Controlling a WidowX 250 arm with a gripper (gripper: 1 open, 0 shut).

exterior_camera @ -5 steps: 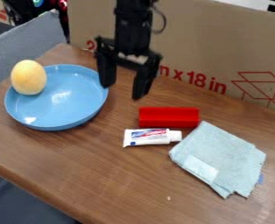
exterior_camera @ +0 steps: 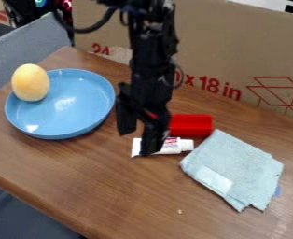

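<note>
My black gripper (exterior_camera: 142, 127) is lowered over a white toothpaste tube (exterior_camera: 174, 146), with its fingers apart and one finger overlapping the tube in this view; whether it touches the tube I cannot tell. Just behind the tube lies a red block-like object (exterior_camera: 189, 125). To the left, a blue plate (exterior_camera: 64, 105) has a yellow egg-shaped object (exterior_camera: 31, 82) on its left part.
A folded pale blue cloth (exterior_camera: 232, 166) lies on the right. A cardboard box (exterior_camera: 236, 56) stands along the back, a grey fabric edge (exterior_camera: 12, 51) at the left. The wooden table's front (exterior_camera: 136, 201) is clear.
My gripper has come down from above the plate's right side to the toothpaste tube. The objects on the table appear to be in the same places.
</note>
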